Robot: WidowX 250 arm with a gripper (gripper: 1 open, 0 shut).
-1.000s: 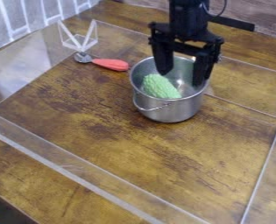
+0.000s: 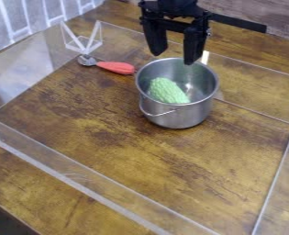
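Observation:
My black gripper [image 2: 176, 50] hangs over the back of a steel pot [image 2: 183, 114] at the upper middle of the view, its two fingers apart with nothing seen between them. Inside the pot, toward the left, lies a pale green textured object [image 2: 169, 91]. Left of the pot, a red-handled tool [image 2: 115, 67] with a metal head lies on the wooden table [image 2: 97, 156].
A clear plastic corner piece [image 2: 82, 44] stands at the upper left beside a white brick wall. Clear plastic edges run along the left and right of the work area. The table's front and middle are bare.
The gripper has risen up and back, away from the inside of the pot, and moved left. The pot and green object look unchanged.

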